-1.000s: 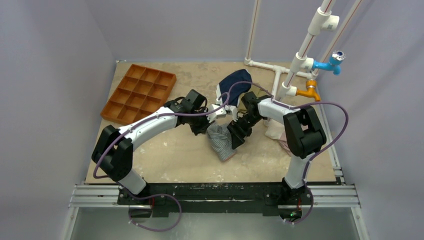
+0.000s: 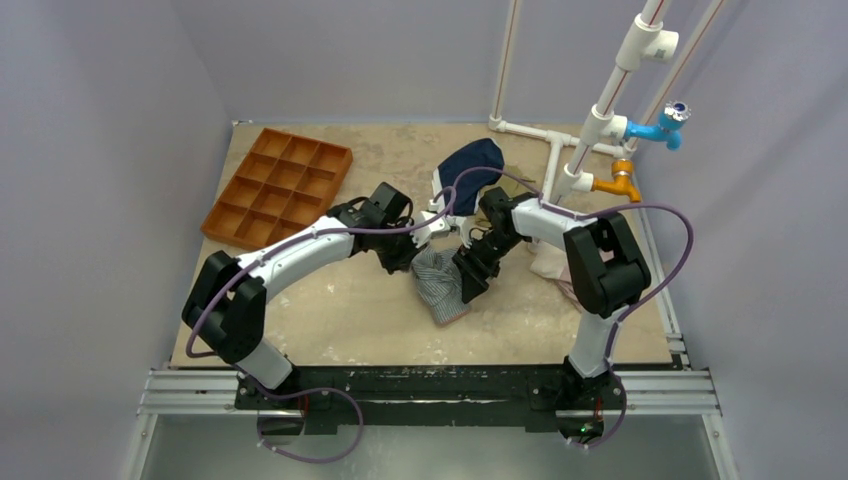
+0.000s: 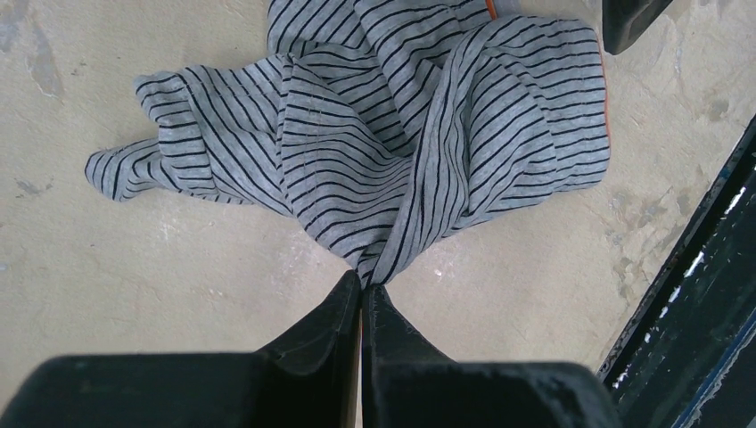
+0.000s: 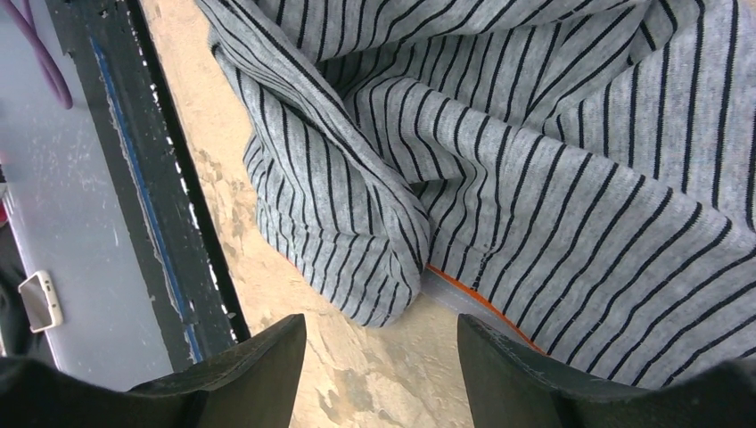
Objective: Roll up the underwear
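Grey underwear with black stripes (image 2: 437, 285) lies bunched in the middle of the table, an orange-edged band showing at its near end. In the left wrist view, my left gripper is shut on a gathered fold of the striped underwear (image 3: 348, 192), which fans out in creases from the tips. My right gripper is open at the other side of the cloth. Between its fingers there is bare table, and a rolled-over flap of the underwear (image 4: 357, 232) sits just beyond them. Some folds overlap, so the garment's full shape cannot be made out.
An orange-brown divided tray (image 2: 277, 188) is at the back left. Dark blue cloth (image 2: 470, 170) and pale pink cloth (image 2: 550, 263) lie behind and to the right. White pipes with blue and orange taps (image 2: 622, 180) rise at the right. The front left table is clear.
My right gripper and the underwear's near end have shifted very slightly to the left. The left arm has moved very slightly down and to the left.
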